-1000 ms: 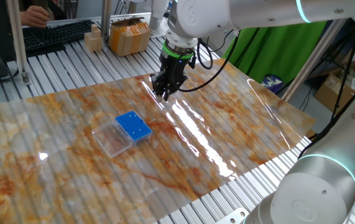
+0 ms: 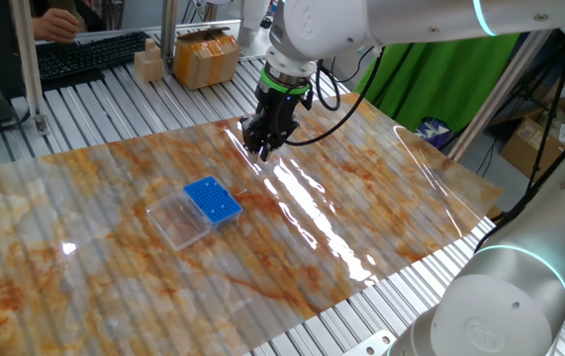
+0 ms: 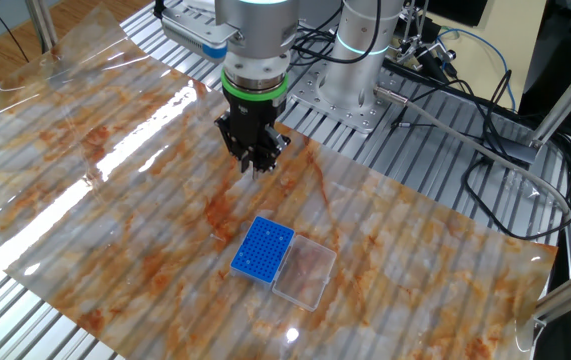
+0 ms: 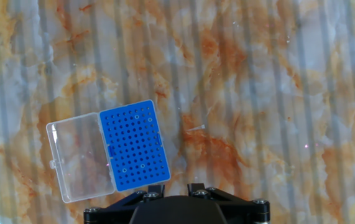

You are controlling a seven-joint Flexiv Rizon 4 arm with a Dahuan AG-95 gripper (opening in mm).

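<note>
A blue tip rack [image 4: 135, 145] with rows of small holes lies on the marbled sheet. Its clear lid [image 4: 81, 157] is hinged open along one side. A few holes of the rack hold pale, ring-like tops. Just off the rack's other side, a small clear tip [image 4: 196, 128] lies alone on the sheet. My gripper is open, its two fingertips apart at the bottom of the wrist view and nothing visible between them. From outside, the gripper [image 3: 253, 168] hangs above the sheet, to one side of the rack [image 3: 263, 249] and not touching it.
Glossy marbled sheet [image 2: 94, 213] covers most of the slatted metal table, mostly bare around the rack. At the back stand a cardboard box [image 2: 206, 57], a wooden block [image 2: 148, 64] and a keyboard [image 2: 94, 55]. A section of my own arm [image 2: 505, 287] fills the right front.
</note>
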